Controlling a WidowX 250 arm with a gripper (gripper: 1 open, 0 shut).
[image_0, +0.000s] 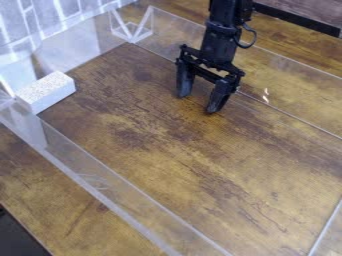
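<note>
My black gripper (202, 91) hangs low over the wooden board at the upper middle, near the far clear wall, with its two fingers spread apart. Nothing shows between the fingers. A white speckled block (46, 91) lies at the left, beside the clear side wall and well away from the gripper.
Clear plastic walls (114, 190) enclose the wooden work surface (187, 170). The middle and near part of the surface are bare. A white, creased sheet or cover (34, 20) is at the back left.
</note>
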